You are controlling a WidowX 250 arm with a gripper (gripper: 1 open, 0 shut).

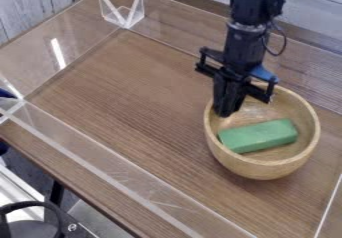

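Note:
My gripper (234,88), black, hangs over the back left rim of a tan round bowl (262,167) on the right of the camera view. It appears shut, and I see nothing held in it, though its tips are small and dark. A green block (255,136) lies in the bowl, in front of the gripper.
The wooden table (107,102) is mostly clear across the middle and left. A clear angular object (123,9) stands at the back left. Black cables or parts (30,222) sit at the lower left edge.

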